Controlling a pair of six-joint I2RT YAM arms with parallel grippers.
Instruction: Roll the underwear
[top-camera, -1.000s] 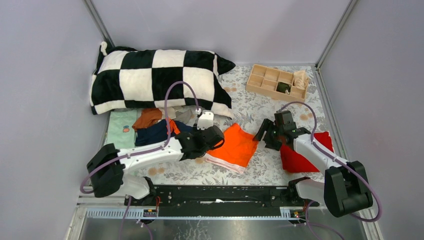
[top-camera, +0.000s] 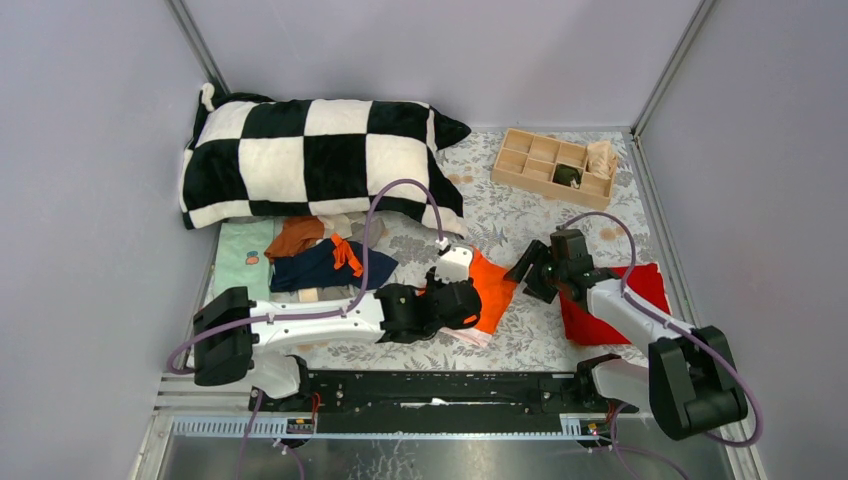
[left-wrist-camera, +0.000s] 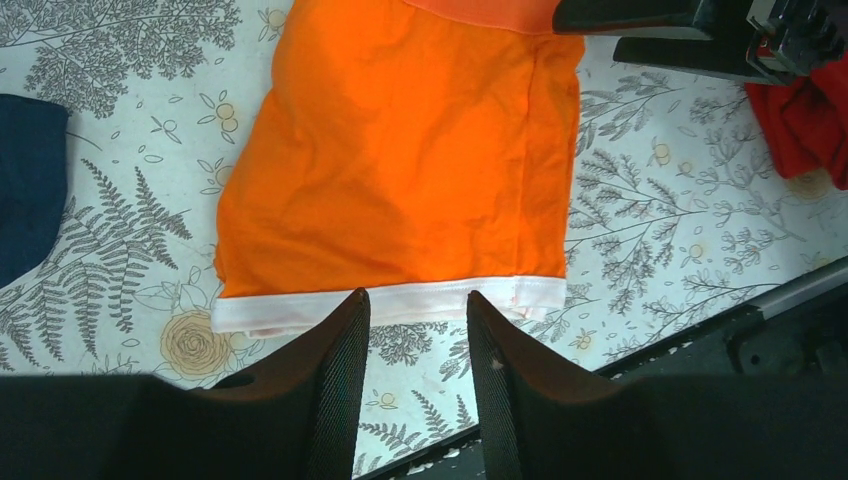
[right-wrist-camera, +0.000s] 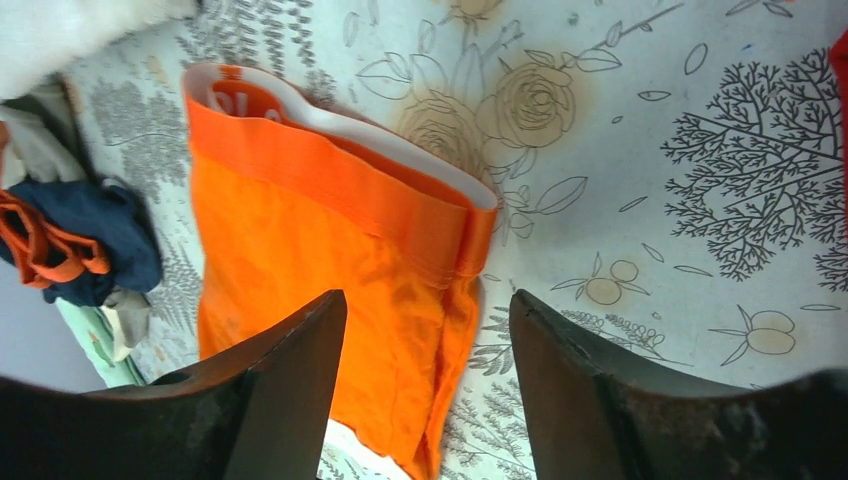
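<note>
Orange underwear with a white band lies flat on the floral surface, its open waistband showing in the right wrist view. My left gripper hangs over it near the white-banded edge, fingertips part open with nothing seen between them; in the top view the arm covers part of the garment. My right gripper is open beside the garment's right corner, the orange side edge between its fingers.
Dark and rust clothes lie left, a checkered pillow behind, a wooden divided box back right, red cloth right, and a dark front rail.
My left gripper has moved rightward over the orange underwear. My right arm has shifted slightly. The garment looks unchanged where visible.
</note>
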